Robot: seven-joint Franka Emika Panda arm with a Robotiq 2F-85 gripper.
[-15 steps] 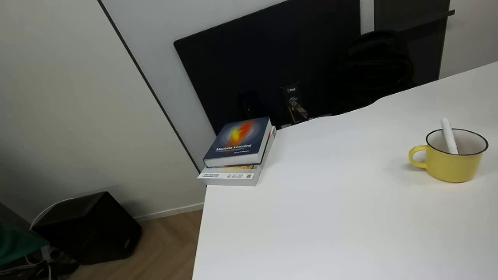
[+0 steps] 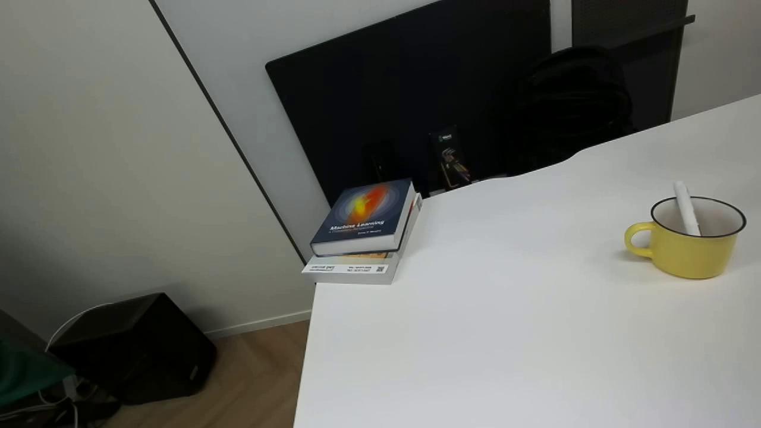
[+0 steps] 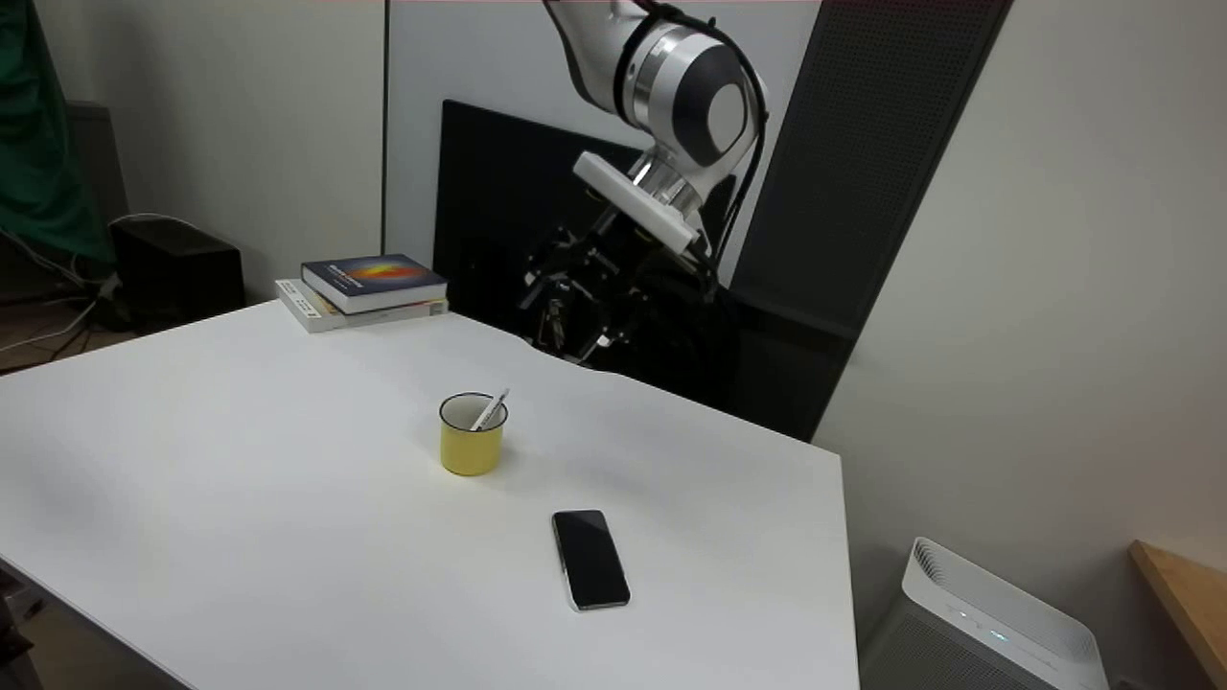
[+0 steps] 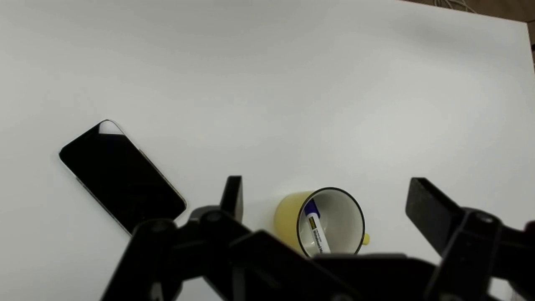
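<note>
A yellow mug (image 2: 688, 251) with a dark rim stands upright on the white table, its handle toward the left in exterior view 1. Inside it leans a white marker (image 2: 686, 208); the wrist view shows the blue end of the marker (image 4: 317, 228) down in the mug (image 4: 291, 220). My gripper is open, its fingers (image 4: 231, 198) wide apart with nothing held. In exterior view 2 the gripper (image 3: 564, 310) hangs above the table's far edge, clear of the mug (image 3: 469, 448); its dark fingers are hard to make out there.
A black phone (image 3: 591, 560) lies flat on the table, nearer the front than the mug. Two stacked books (image 2: 364, 221) sit at the table's far left corner. Wide stretches of the white table (image 3: 230, 460) are bare. Behind its far edge stands a dark panel (image 2: 399, 93).
</note>
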